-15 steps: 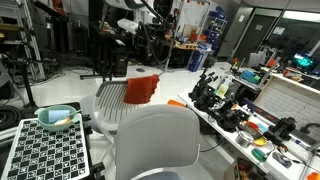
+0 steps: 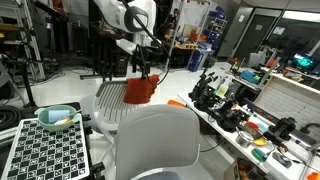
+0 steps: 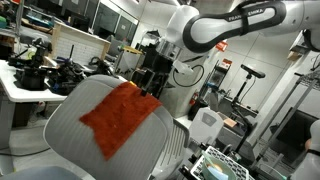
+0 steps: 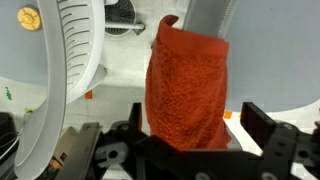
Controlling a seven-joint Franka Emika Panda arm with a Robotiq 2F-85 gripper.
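Note:
A red-orange cloth (image 2: 141,90) hangs over the top of a grey chair's backrest (image 3: 70,125). From above, the cloth (image 4: 187,85) spreads across the middle of the wrist view, its lower part hidden behind the gripper body. My gripper (image 2: 146,73) is just above the cloth's upper edge in exterior view 1. In exterior view 2 the gripper (image 3: 150,88) is by the cloth's upper right corner. Its dark fingers (image 4: 262,127) stand wide apart on either side of the cloth, so the gripper is open. Whether they touch the cloth, I cannot tell.
Another grey chair (image 2: 158,145) stands in front. To the left, a blue-green bowl (image 2: 57,118) rests on a black-and-white checkered surface (image 2: 45,152). A long white table (image 2: 190,92) at the back right carries cluttered dark equipment.
Over the last second the arm has come down, bringing my gripper from well above the chair to the cloth's top edge. The cloth looks unmoved.

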